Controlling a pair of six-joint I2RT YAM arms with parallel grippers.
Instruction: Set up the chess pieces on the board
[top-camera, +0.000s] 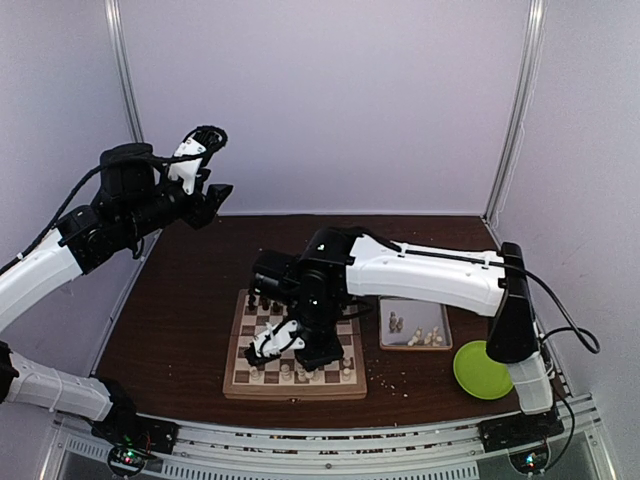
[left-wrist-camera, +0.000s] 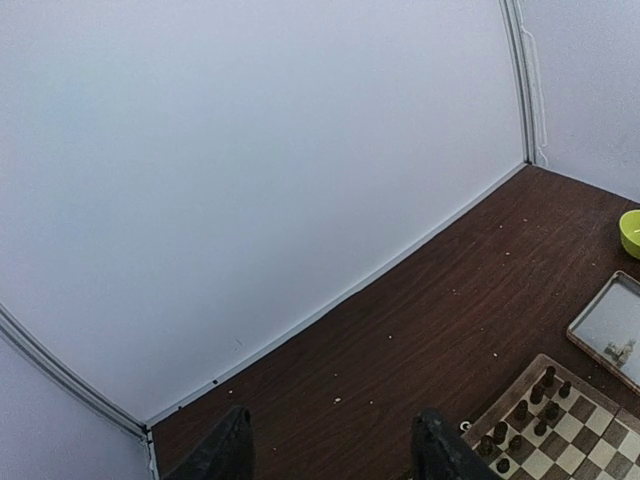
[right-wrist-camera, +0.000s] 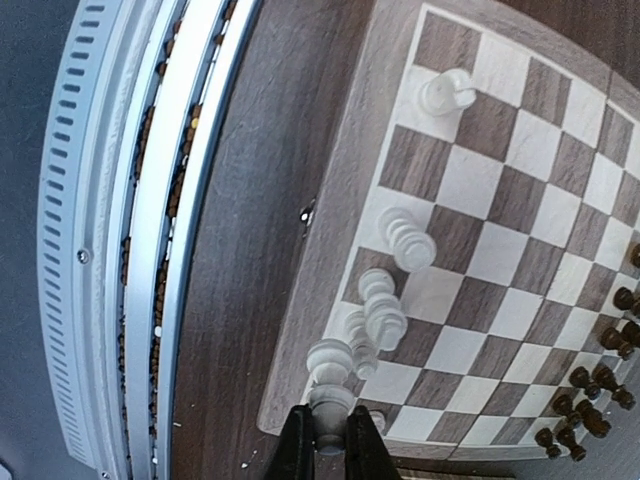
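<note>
The chessboard (top-camera: 235, 385) lies front centre, black pieces (left-wrist-camera: 520, 410) along its far side, white pieces (right-wrist-camera: 408, 240) along its near edge. My right gripper is low over the near row, shut on a white piece (right-wrist-camera: 330, 408); another white piece (right-wrist-camera: 329, 356) stands just beyond it. The right arm hides much of the board in the top view. My left gripper hangs high at the left, above the table and away from the board, part open with nothing seen between its fingers.
A tray (top-camera: 415, 342) holding several white pieces lies right of the board, with a green plate (top-camera: 483, 370) at the front right. The table's left and back (top-camera: 170, 300) are clear.
</note>
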